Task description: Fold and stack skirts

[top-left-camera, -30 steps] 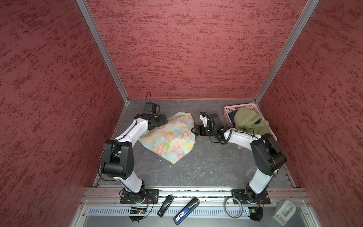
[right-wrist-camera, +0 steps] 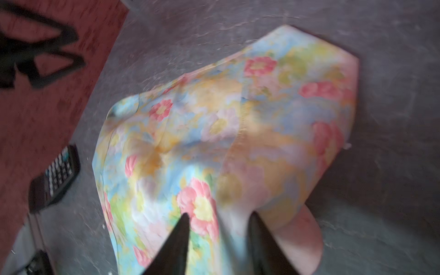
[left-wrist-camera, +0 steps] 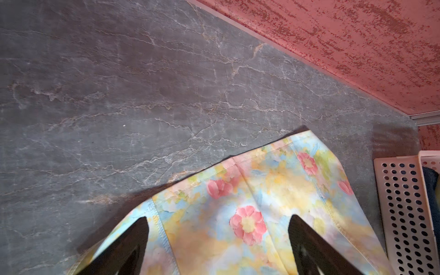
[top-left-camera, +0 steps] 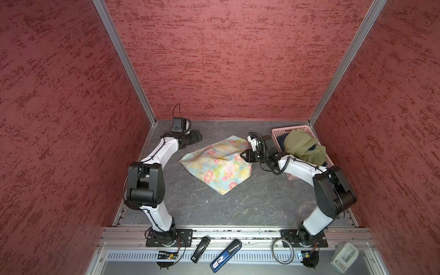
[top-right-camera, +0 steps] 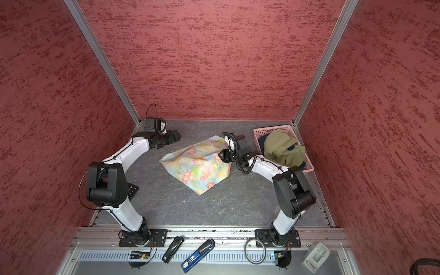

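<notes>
A floral skirt in yellow, blue and pink [top-left-camera: 217,167] lies spread on the dark table, its near corner pointing to the front. My left gripper [top-left-camera: 198,136] is open above the table behind the skirt's left part. The left wrist view shows its fingers [left-wrist-camera: 133,245] wide apart, gripping nothing. At the skirt's right edge is my right gripper [top-left-camera: 245,156]. Its fingers [right-wrist-camera: 176,245] stand partly apart, with a raised ridge of the skirt [right-wrist-camera: 229,183] running toward the gap. The right wrist view is blurred, and contact with the cloth is unclear.
A pink basket [top-left-camera: 279,131] holding olive [top-left-camera: 300,144] and dark clothes stands at the back right, close to my right arm. A black calculator-like device [right-wrist-camera: 55,176] lies at the left. The table's front middle is clear.
My left gripper drew back off the skirt.
</notes>
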